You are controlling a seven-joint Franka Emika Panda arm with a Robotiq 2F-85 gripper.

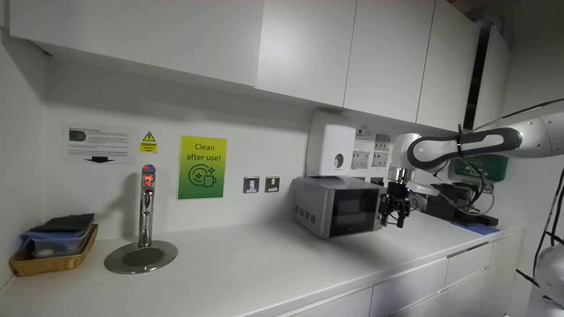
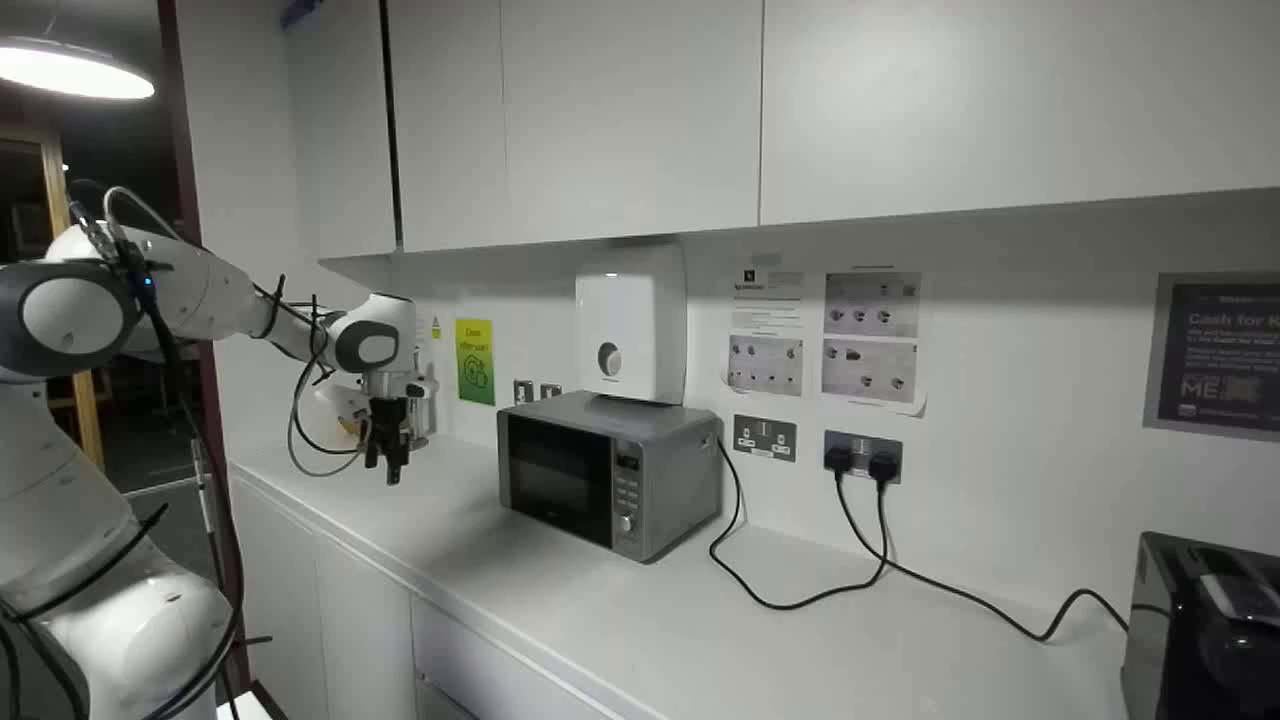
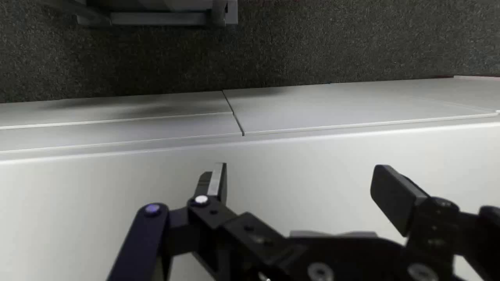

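Observation:
My black gripper hangs over the white counter, its fingers wide apart and nothing between them. In exterior view 2 the gripper points down, left of the silver microwave and clear of it. The microwave's dark door is closed, with buttons and a dial on the panel beside it. Exterior view 1 has the gripper overlapping the control-panel side of the microwave. The wrist view takes in bare counter below the fingers, the front edge and the carpet; no microwave shows there.
At the far left stand a chrome tap on a round base and a basket of folded items. A white dispenser is above the microwave. Black cables run toward a dark appliance. The counter's front stretch is clear.

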